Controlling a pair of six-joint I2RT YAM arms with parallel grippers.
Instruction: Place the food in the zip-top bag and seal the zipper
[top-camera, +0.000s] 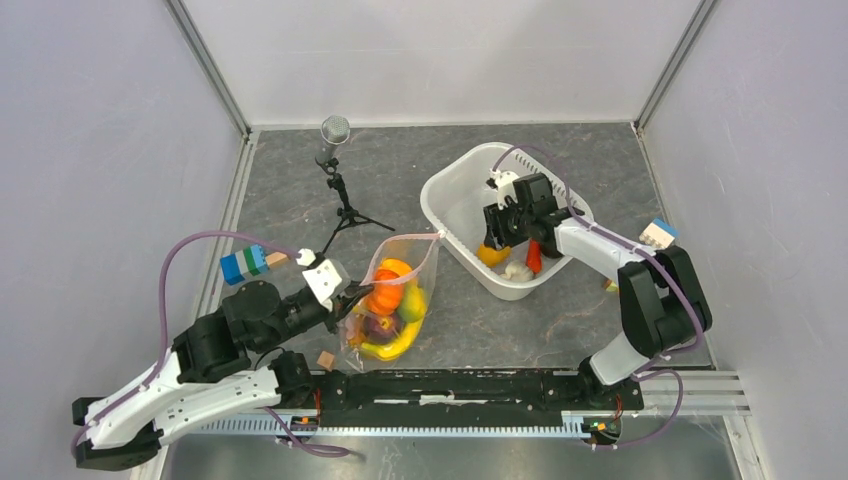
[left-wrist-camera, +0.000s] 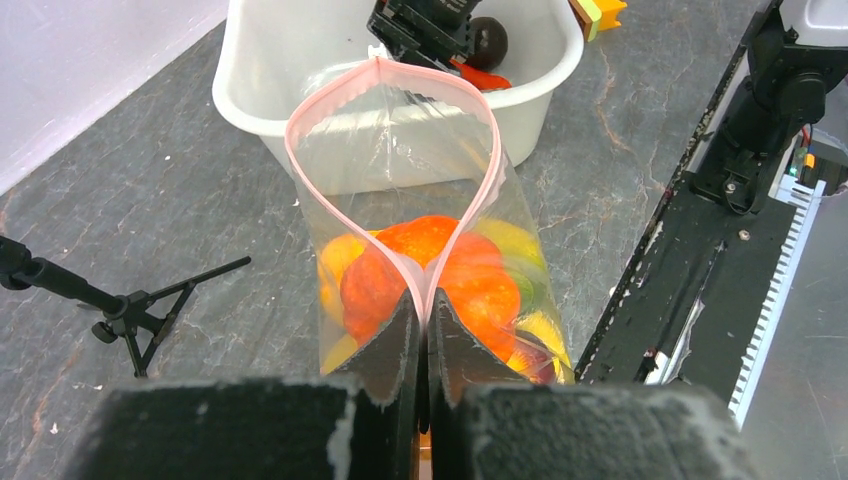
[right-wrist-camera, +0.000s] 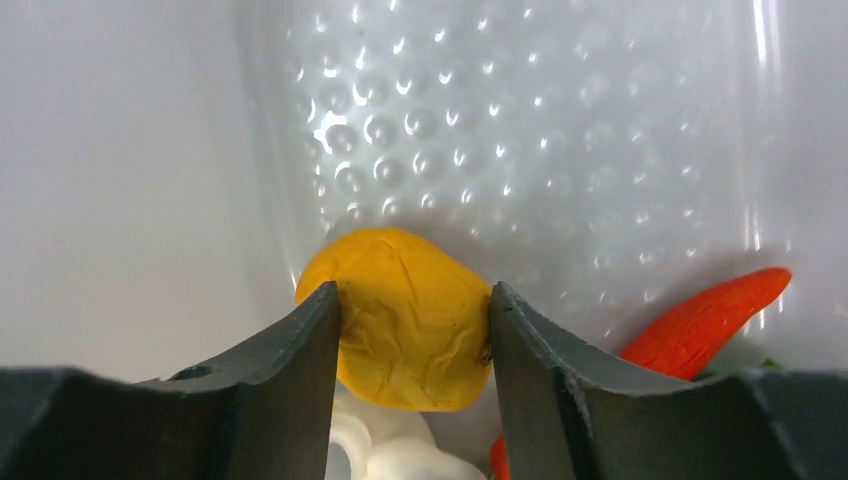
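Note:
A clear zip bag with a pink rim (left-wrist-camera: 468, 100) stands with its mouth wide. Inside are an orange pumpkin-like piece (top-camera: 382, 292), a banana (top-camera: 395, 343), a green-yellow fruit (top-camera: 412, 303) and a dark purple one (top-camera: 381, 327). My left gripper is shut on the near part of the bag's rim. Down in the white bin (top-camera: 455, 215), my right gripper is part open, one finger on each side of an orange-yellow food piece (right-wrist-camera: 405, 290). Whether both fingers press on it I cannot tell.
Also in the bin are a red pepper (right-wrist-camera: 705, 322), a white mushroom-like piece (right-wrist-camera: 400, 450) and a dark round item (left-wrist-camera: 488, 43). A small tripod (top-camera: 345, 200) stands behind the bag; toy blocks (top-camera: 243, 264) lie at the left.

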